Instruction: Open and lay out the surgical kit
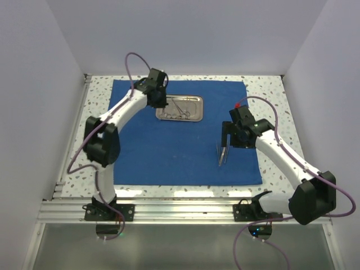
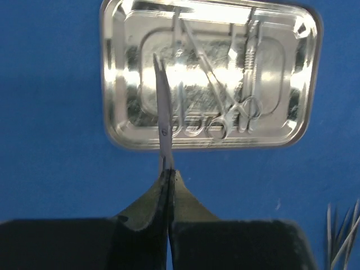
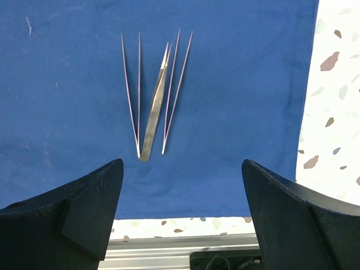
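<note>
The steel tray lies on the blue cloth with several instruments inside, among them ringed scissors or clamps and slim, straight tools. My left gripper is shut on scissors, gripped just below the pivot; the blades point away over the tray's left part, and the handles are hidden. At the right, three tweezers lie side by side on the cloth: a left one, a middle one and a right one. Above them my right gripper hangs open and empty.
The blue cloth is bare across its middle and front left. A speckled tabletop borders it, with a metal rail along the front edge. Pinkish cables loop over both arms.
</note>
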